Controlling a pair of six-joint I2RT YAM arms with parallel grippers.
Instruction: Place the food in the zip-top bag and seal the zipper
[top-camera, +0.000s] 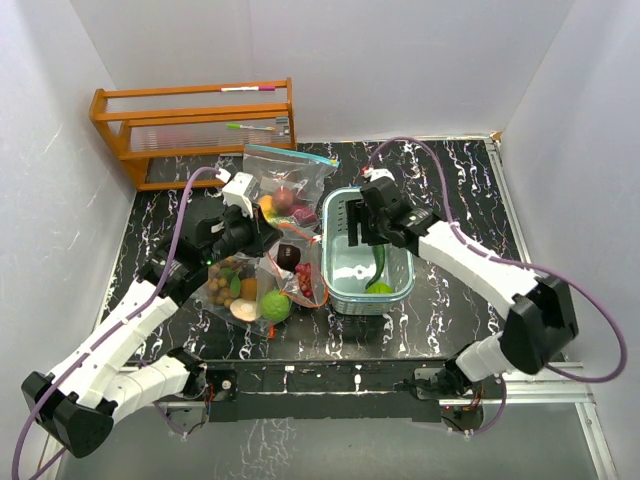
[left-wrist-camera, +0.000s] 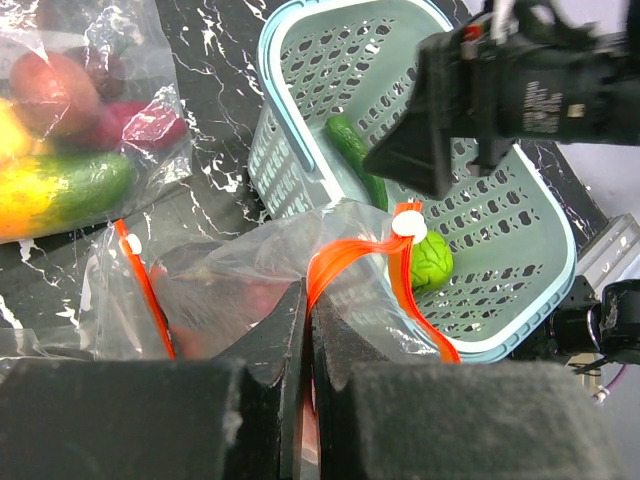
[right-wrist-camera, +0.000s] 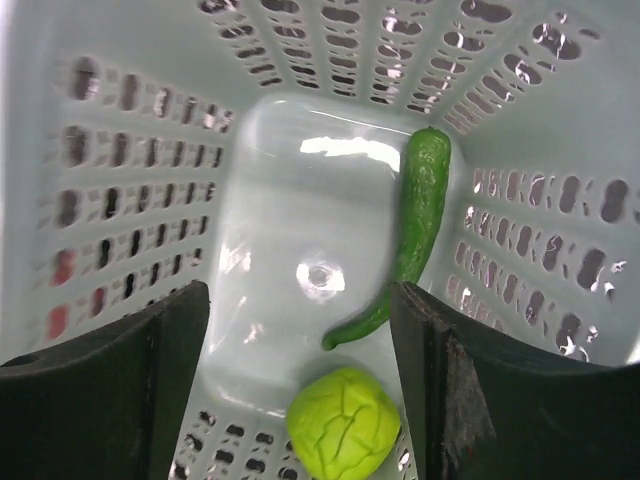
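Note:
My left gripper is shut on the orange zip edge of a clear bag, whose mouth gapes beside the basket. Inside that bag, from above, lie a dark round food and red grapes. A pale green basket stands to its right. On the basket floor are a long green pepper and a round green vegetable. My right gripper hangs over the basket with its fingers apart and nothing between them.
A filled blue-topped zip bag lies behind, and another filled bag lies left of the open one. A wooden rack stands at the back left. The dark table is clear on the right.

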